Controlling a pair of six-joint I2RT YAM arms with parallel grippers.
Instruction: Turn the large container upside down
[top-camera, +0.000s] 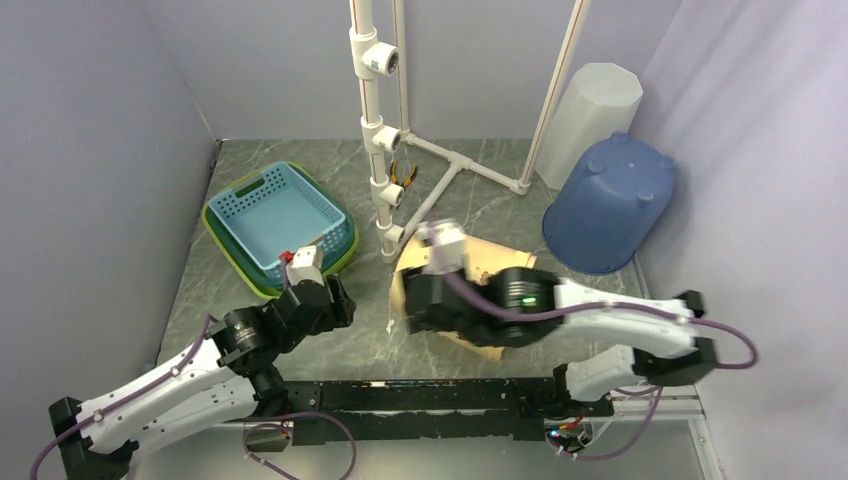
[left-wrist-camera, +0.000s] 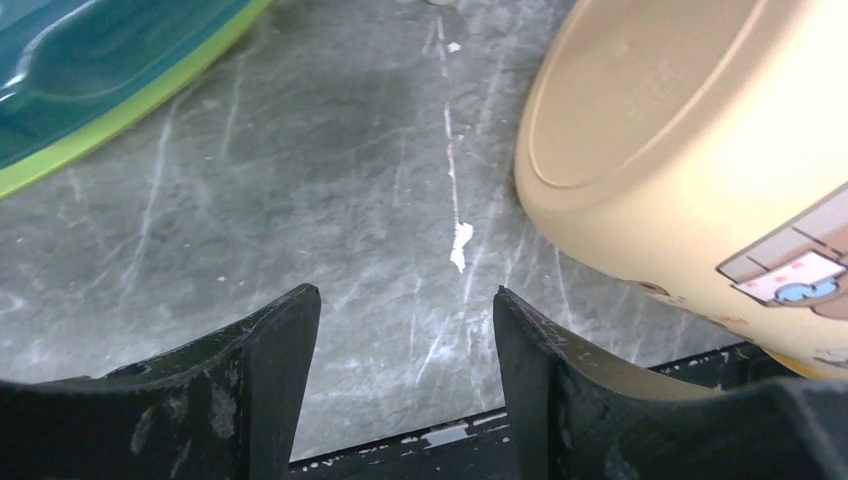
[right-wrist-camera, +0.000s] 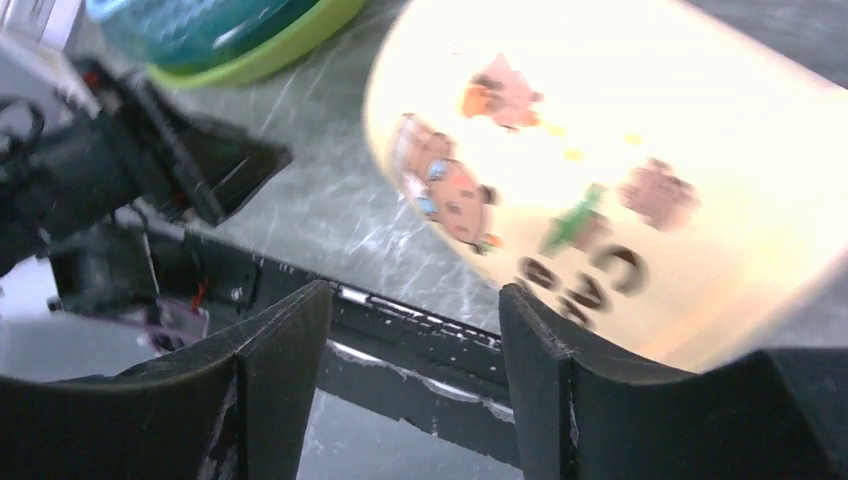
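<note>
The cream container (top-camera: 484, 258) with cartoon animal prints lies on its side on the grey worktop, mostly under my right arm in the top view; in the left wrist view (left-wrist-camera: 680, 220) it is at the right, its rounded end visible. My right gripper hangs over its front, fingers apart with nothing between them, blurred by motion in the top view. My left gripper stands open and empty over bare worktop, left of the container.
Nested green and blue baskets (top-camera: 270, 215) sit at the left. A blue bucket (top-camera: 607, 205) and a white bin (top-camera: 585, 120) stand at the back right. A white pipe stand (top-camera: 455, 165) and pliers (top-camera: 408, 175) are at the back centre.
</note>
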